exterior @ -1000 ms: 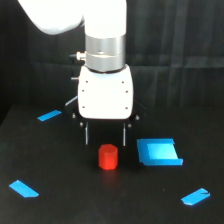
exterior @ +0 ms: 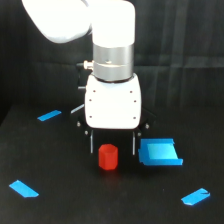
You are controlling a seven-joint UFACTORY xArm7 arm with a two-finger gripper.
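Observation:
A small red block (exterior: pixel 108 157) rests on the dark table, close to the middle of the view. Directly over it is my white gripper (exterior: pixel 112 151), pointing down with its two thin fingers wide apart. In the image one finger is to the left of the block and the other to its right, with a larger gap on the right. How far the fingertips are from the block in depth, I cannot tell. Nothing is gripped.
An open blue box (exterior: pixel 160 153) sits just right of the red block, near the right finger. Blue tape strips mark the table at the back left (exterior: pixel 50 115), front left (exterior: pixel 23 189) and front right (exterior: pixel 196 197). The front of the table is clear.
My gripper has come down and shifted slightly to the right, bringing its fingers to the block's height in the image. The red block and blue box have not moved.

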